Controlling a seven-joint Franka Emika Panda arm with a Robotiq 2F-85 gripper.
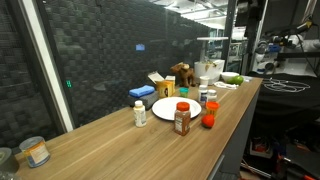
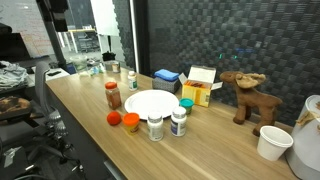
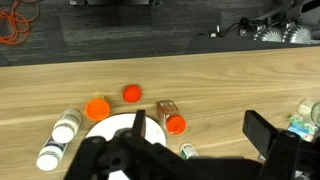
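My gripper is open above the wooden counter, its dark fingers wide apart and nothing held. In the wrist view, a spice jar (image 3: pixel 172 118) with an orange-red cap shows between them, well below. A red tomato (image 3: pixel 132 93) and an orange-capped container (image 3: pixel 97 109) lie near the counter's front edge. The white plate (image 3: pixel 103 128) is partly covered by a finger. Two white bottles (image 3: pixel 67 125) stand at the left. In the second exterior view, the arm's dark end hangs at the upper left, high over the counter; its fingers are hard to make out.
Along the wall stand a dark grey box with a blue sponge on it, a yellow box (image 2: pixel 198 88), a brown plush animal (image 2: pixel 252 95) and a white cup (image 2: pixel 272 142). Glass jars (image 1: pixel 36 151) occupy the counter's far end. Bare wood (image 1: pixel 110 150) lies between those jars and the spice jar.
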